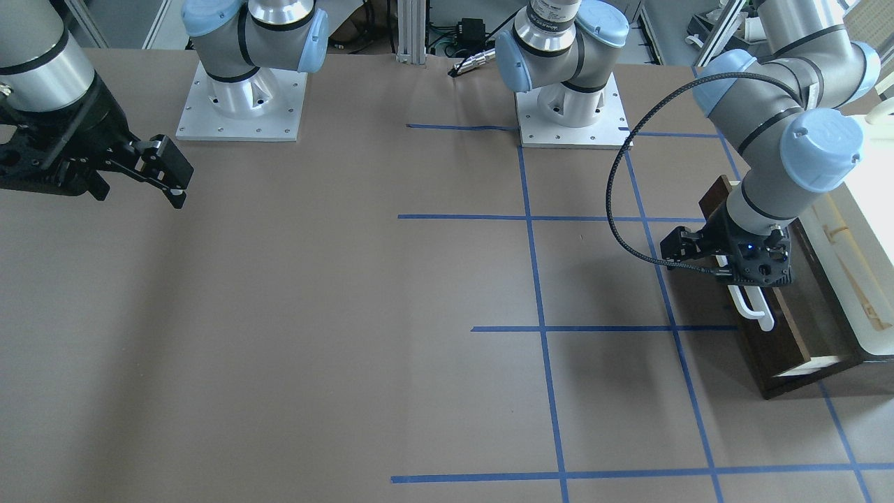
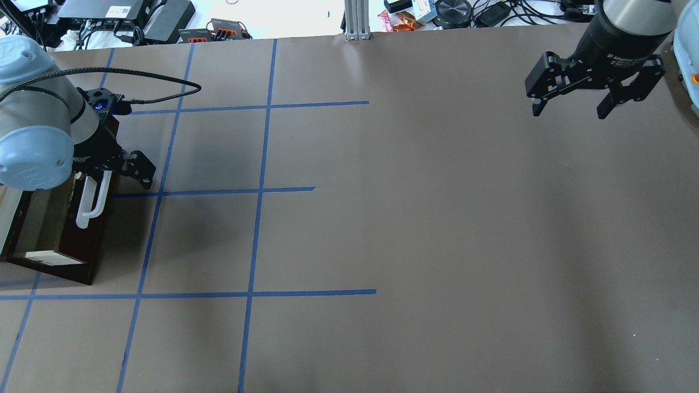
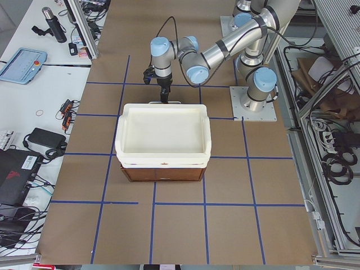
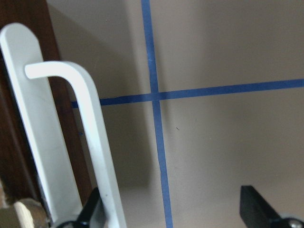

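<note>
A dark wooden box with a drawer (image 1: 767,352) and a white tray top (image 3: 162,135) stands at the side of the work area. The drawer front carries a white handle (image 4: 99,133), and the drawer is pulled partly out, showing its inside in the front and top views. My black gripper (image 2: 118,170) is down at the handle. In the wrist view one finger (image 4: 95,213) touches the handle at the lower left, while the other stands well apart at the lower right, so the gripper is open with the handle bar at its left finger.
The taped tabletop (image 2: 327,229) beside the drawer is clear. Another arm's black gripper (image 1: 126,168) hangs at the far side, and further arm bases (image 1: 570,126) stand along the back edge.
</note>
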